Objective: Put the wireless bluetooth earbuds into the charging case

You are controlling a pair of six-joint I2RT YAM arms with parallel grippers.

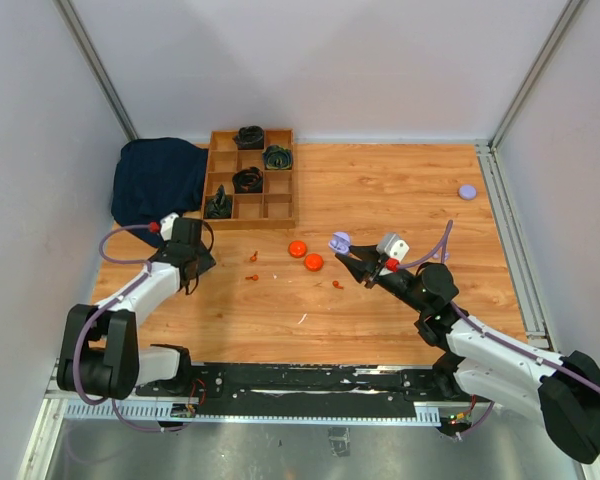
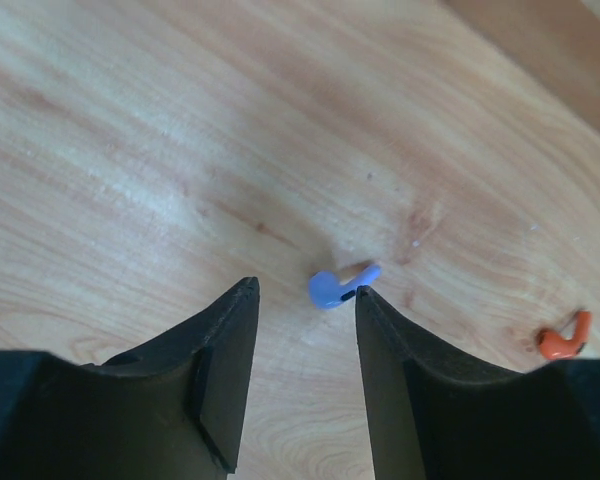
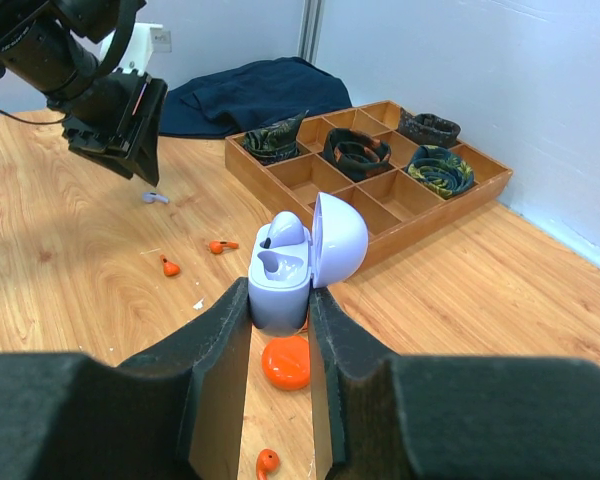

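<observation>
A lavender earbud [image 2: 325, 289] lies on the wooden table in the left wrist view, just beyond my left gripper's fingertips and nearer the right one. Seen from the right wrist, that earbud [image 3: 155, 198] is below the left gripper; from the top, the arm hides it. My left gripper is open, with nothing held. My right gripper [image 1: 352, 256] is shut on the lavender charging case [image 3: 280, 290], held above the table with its lid [image 3: 340, 240] raised. Inside, the nearer slot shows as a hollow; a rounded lump behind it may be an earbud.
Orange earbuds [image 3: 223, 246] and two round orange cases [image 1: 297, 248] lie mid-table. A wooden compartment box [image 1: 295, 200] with rolled dark cloths stands at the back left beside a dark blue cloth [image 1: 158, 180]. A lavender round case [image 1: 467, 191] sits far right. The back, between the wooden box and that case, is clear.
</observation>
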